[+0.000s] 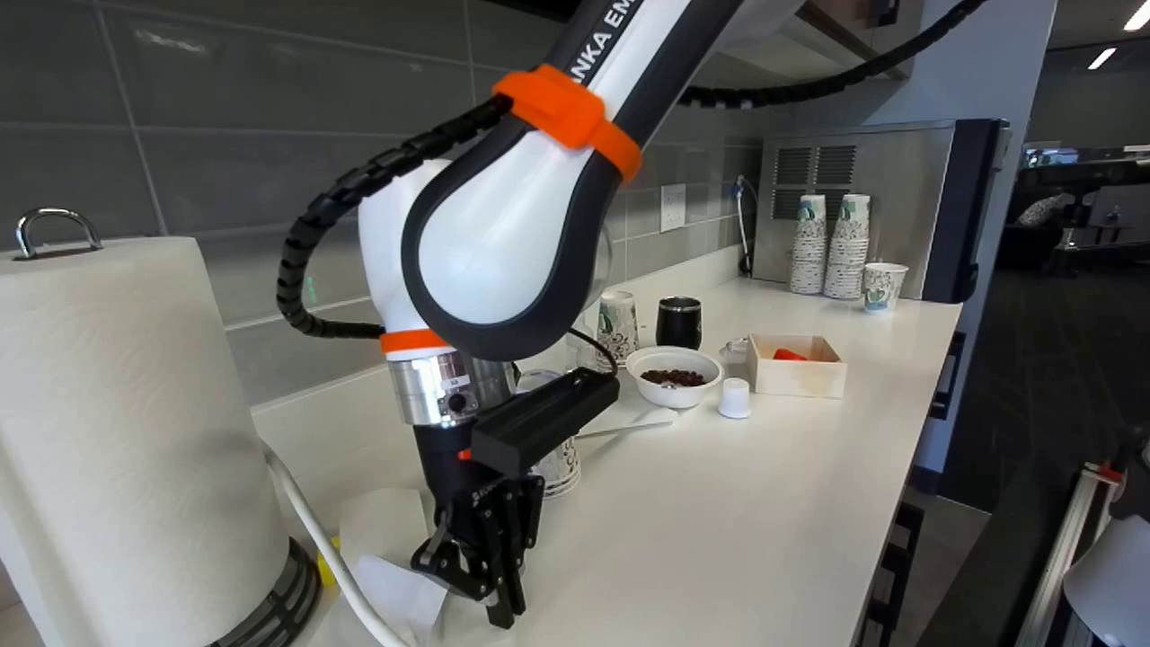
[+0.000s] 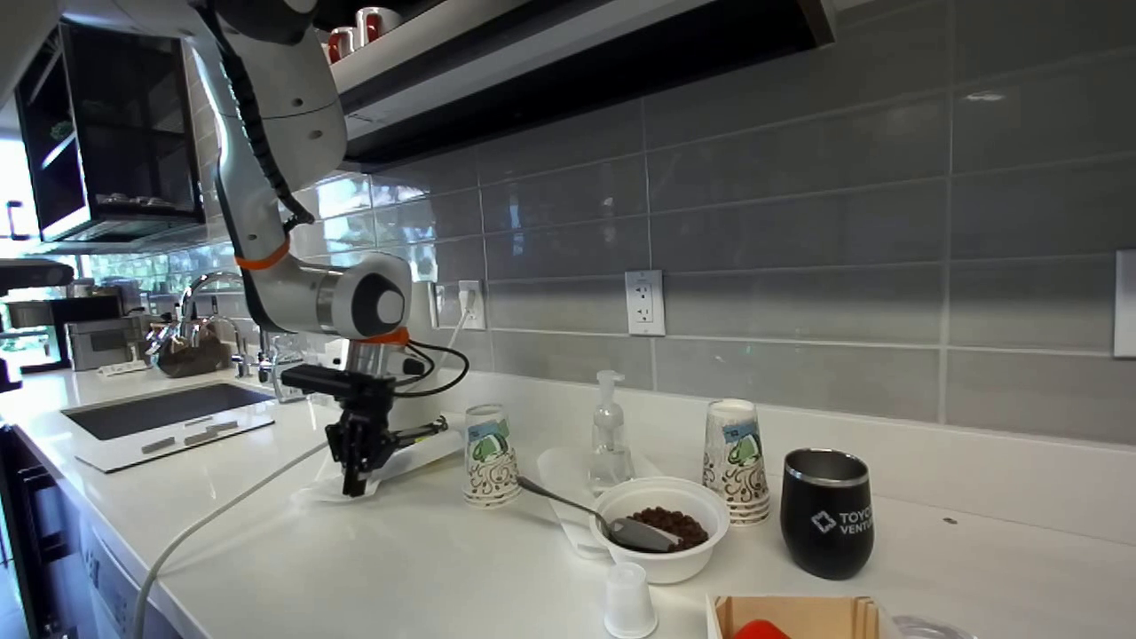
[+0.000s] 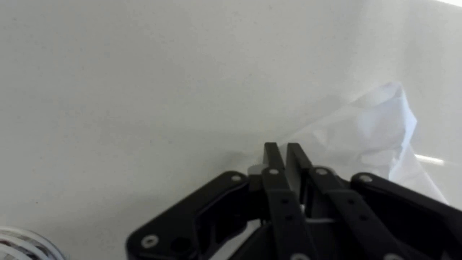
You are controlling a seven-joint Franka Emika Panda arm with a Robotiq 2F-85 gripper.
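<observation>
My gripper points down at the counter beside a thin white sheet [image 3: 368,130], which looks like paper or a napkin. In the wrist view its two fingers stand close together with a narrow gap, and the sheet runs up to them from the right. Whether an edge of it lies between the pads is hidden. Exterior view 1 has the gripper [image 1: 502,613] low over the counter, with the folded sheet [image 1: 404,591] to its left. From the other side, the gripper [image 2: 354,485] is near the counter by the sink.
A paper towel roll [image 1: 119,431] and a white cable [image 1: 323,539] are close on the left. Stacked paper cups [image 2: 491,458], a bowl of brown bits [image 2: 660,522], a black tumbler [image 2: 827,511] and a small wooden box [image 1: 798,372] stand along the counter. Its front stretch is clear.
</observation>
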